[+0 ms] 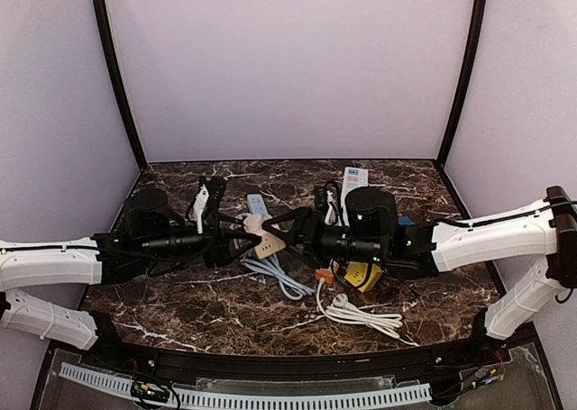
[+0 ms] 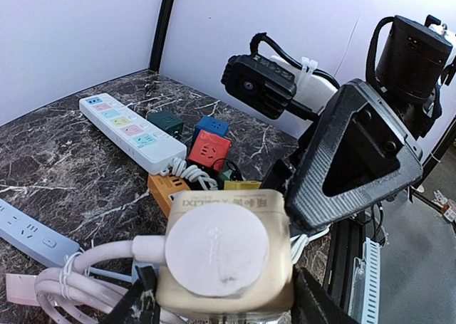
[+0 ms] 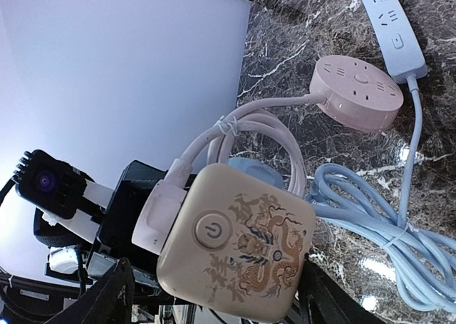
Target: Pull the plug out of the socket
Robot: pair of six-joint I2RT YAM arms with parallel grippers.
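A beige cube socket [image 3: 256, 246] with a dragon pattern is held up above the table. On one side of it sits the pale pink plug [image 2: 217, 249], pressed flat against the cube; its coiled cord [image 3: 274, 135] runs behind. My left gripper is shut on the socket, with a finger at each side of the cube. Facing it from the right, my right gripper stands part open, its dark fingers [image 3: 114, 295] spread around the lower part of the socket. Whether these fingers touch it cannot be told.
A round pink power strip [image 3: 360, 89] is on the cord's far end. Blue cable [image 3: 363, 217], a white strip [image 2: 132, 128], a red cube [image 2: 209, 149], an orange block [image 1: 325, 274] and white cable [image 1: 361, 314] lie around on the marble table. The front left is clear.
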